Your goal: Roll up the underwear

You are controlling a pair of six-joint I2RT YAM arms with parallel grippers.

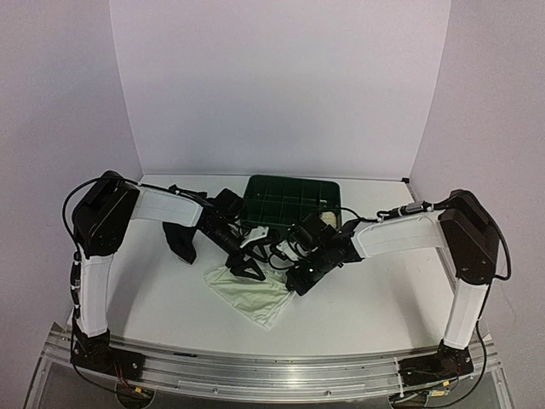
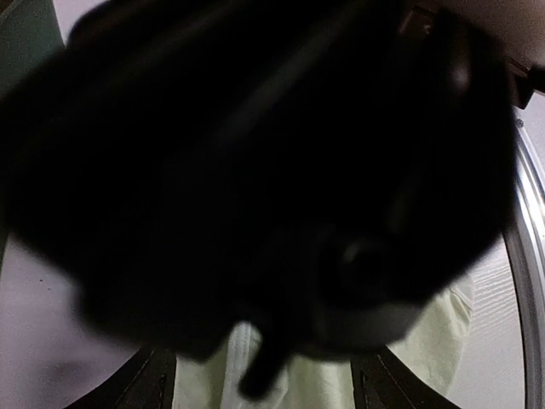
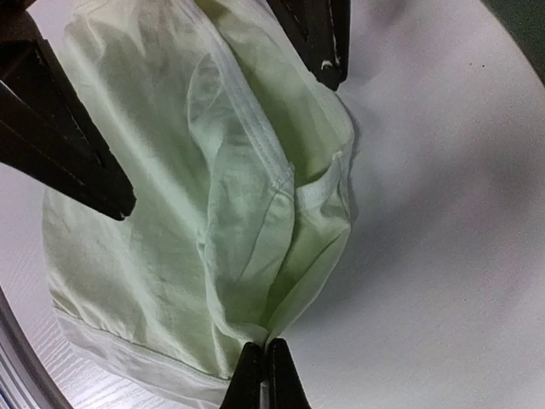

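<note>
Pale green underwear lies partly folded on the white table, its waistband band showing in the right wrist view. My right gripper is shut on the underwear at its right corner, the fingertips pinching the fabric. My left gripper hangs over the underwear's far edge with its fingers spread open; both fingers also show over the cloth at the top of the right wrist view. In the left wrist view a dark, blurred mass hides most of the cloth.
A dark green divided tray stands behind the work area. A black cloth lies at the left beneath the left arm. The table's front and right are clear, with a metal rail along the front edge.
</note>
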